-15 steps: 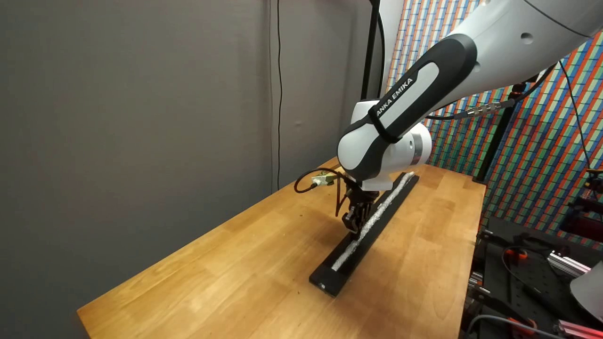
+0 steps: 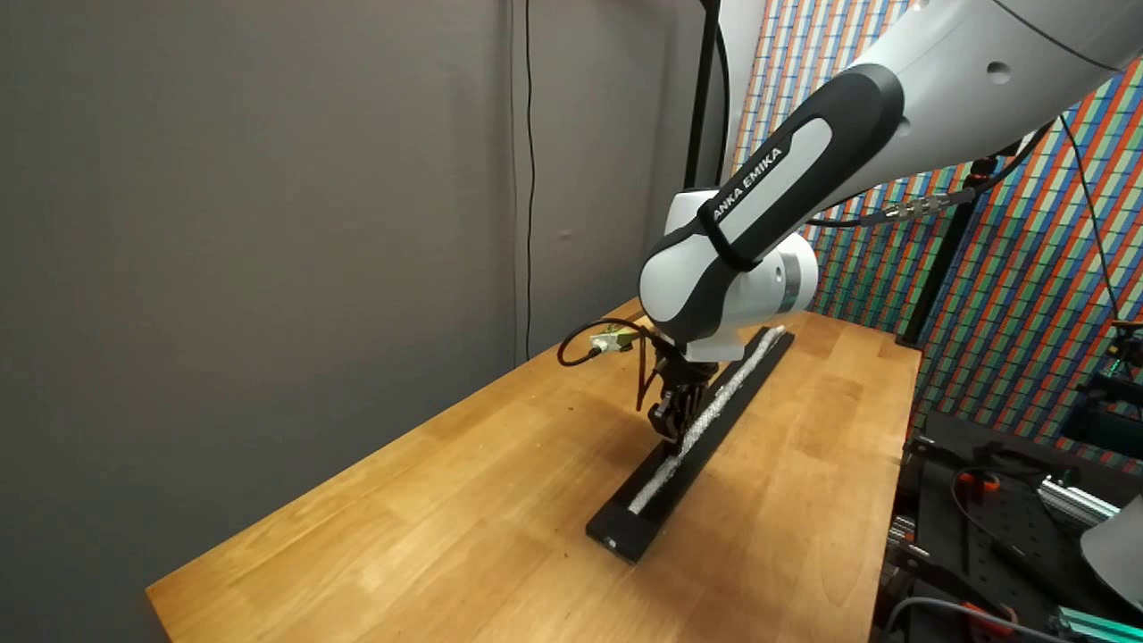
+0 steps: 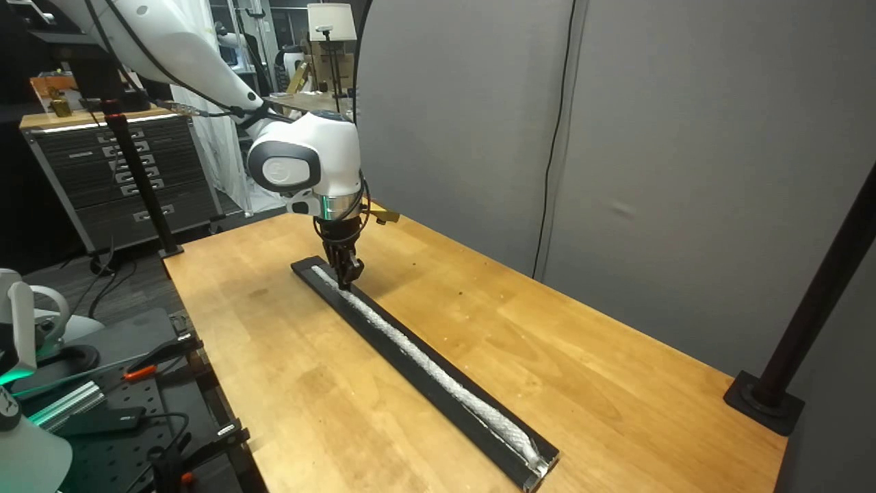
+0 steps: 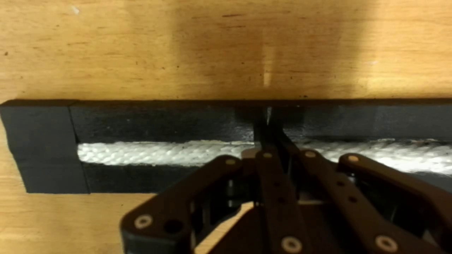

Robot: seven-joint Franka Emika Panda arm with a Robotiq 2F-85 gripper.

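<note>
A white braided rope [image 3: 420,359] runs lengthwise along a long black board [image 3: 484,426] on the wooden table. My gripper [image 2: 671,446] points straight down over the board, nearer one of its ends. In the wrist view the two fingers of the gripper stand close together, their tips low at the black strip along one side of the rope [image 4: 140,153]. The fingers look shut. Nothing can be made out between the tips, and the finger linkage hides part of the rope.
Wide bare stretches of the wooden table [image 2: 450,514] lie on both sides of the board. A grey partition [image 2: 321,214] lines the far side. A black post [image 3: 809,304] rises at a table corner, and a cart with equipment [image 3: 115,411] stands beside the table.
Arm, gripper, board and rope look the same as a second ago. Only a light on the equipment at the right edge has gone from red to green.
</note>
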